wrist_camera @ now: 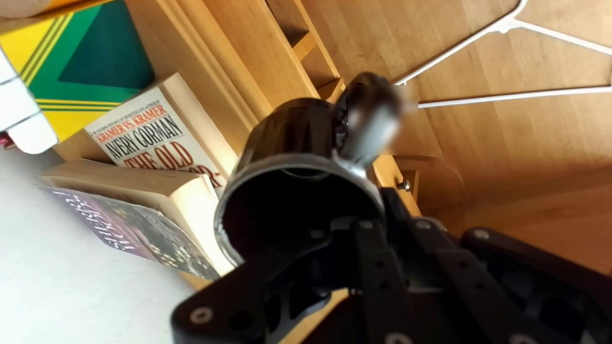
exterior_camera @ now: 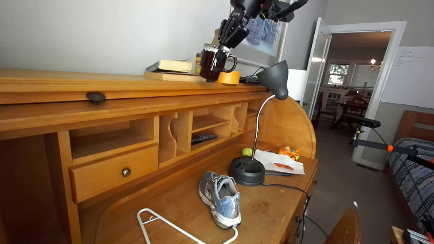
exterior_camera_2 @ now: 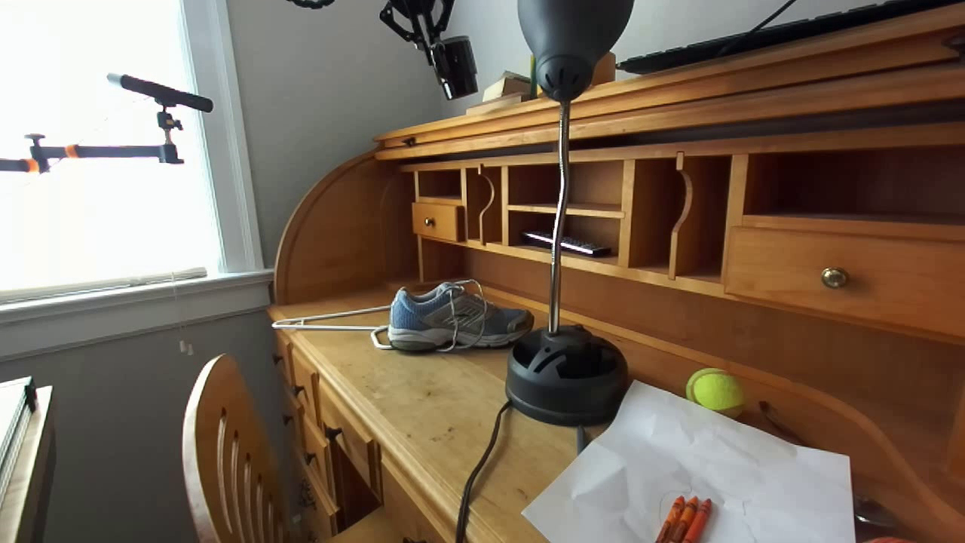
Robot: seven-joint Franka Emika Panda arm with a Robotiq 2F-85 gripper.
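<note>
A dark brown glass mug (exterior_camera: pixel 210 65) is held in the air by my gripper (exterior_camera: pixel 222 53), which is shut on its wall near the handle. In exterior view 1 the mug appears in front of the desk's top shelf, upright or nearly so. Exterior view 2 shows the mug (exterior_camera_2: pixel 454 68) above the far end of the desk top, a bit tilted. From the wrist, the mug's rim (wrist_camera: pixel 298 162) faces me and its inside is dark; the contents cannot be made out. My fingers (wrist_camera: pixel 370 241) grip the near side of the rim.
Two books (exterior_camera: pixel 173 69) and a crayon box (wrist_camera: pixel 86 63) sit on the top shelf. A desk lamp (exterior_camera: pixel 274 79) rises from the desk to the right of the mug. Below are a shoe (exterior_camera: pixel 221 197), a white hanger (exterior_camera: pixel 175 225) and a paper (exterior_camera: pixel 276 160) with crayons on it.
</note>
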